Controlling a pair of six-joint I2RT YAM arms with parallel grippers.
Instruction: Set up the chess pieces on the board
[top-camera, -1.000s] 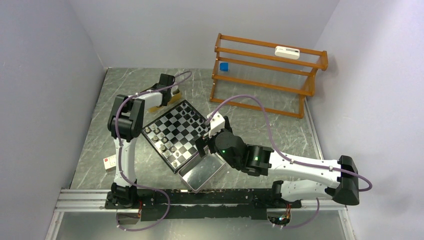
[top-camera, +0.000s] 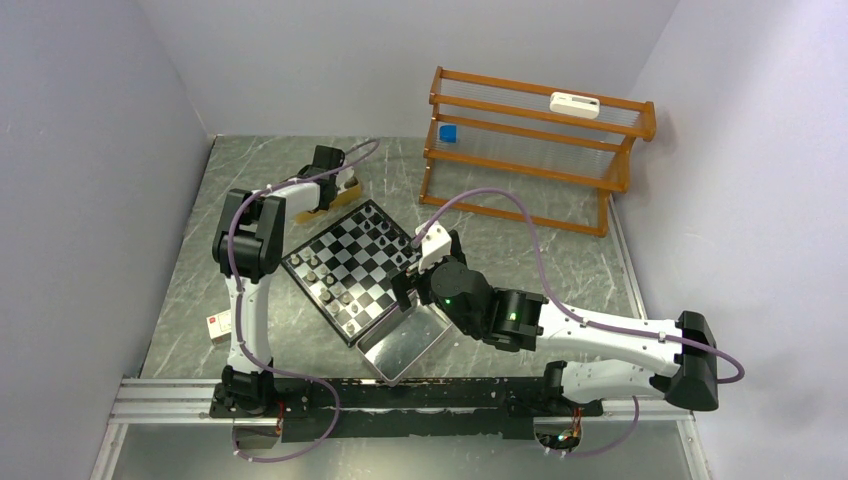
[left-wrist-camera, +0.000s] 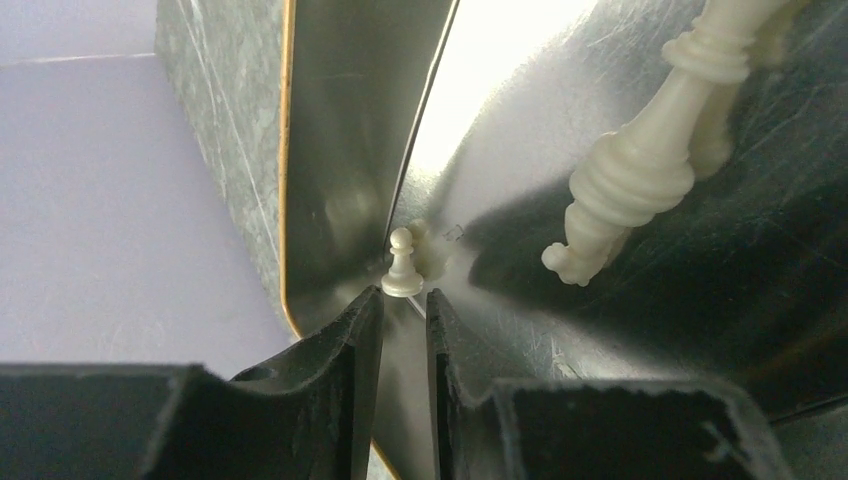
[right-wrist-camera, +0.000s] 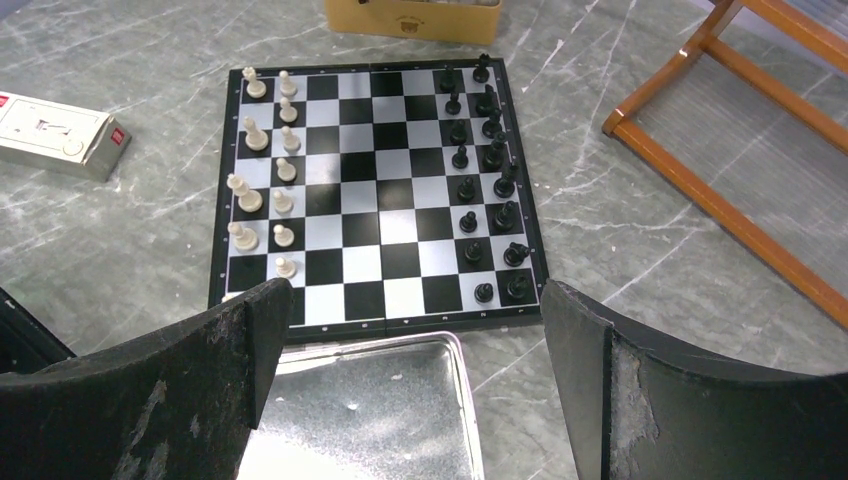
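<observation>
My left gripper is inside a metal-lined box, fingers slightly apart, tips at the base of a small white pawn (left-wrist-camera: 402, 262). Whether they touch it is unclear. A larger white piece (left-wrist-camera: 635, 170) lies to the right in that box. In the right wrist view, the chessboard (right-wrist-camera: 380, 195) carries white pieces along its left side and black pieces along its right. My right gripper is open above the near edge of the board and the metal tray (right-wrist-camera: 370, 410), with nothing between its fingers.
A yellow box (right-wrist-camera: 415, 20) sits beyond the board. A wooden rack (top-camera: 530, 150) stands at the back right, and a small white box (top-camera: 218, 325) lies left of the board. Bare table shows around the board.
The left arm has shifted very slightly at the yellow box. The right arm shows no visible change.
</observation>
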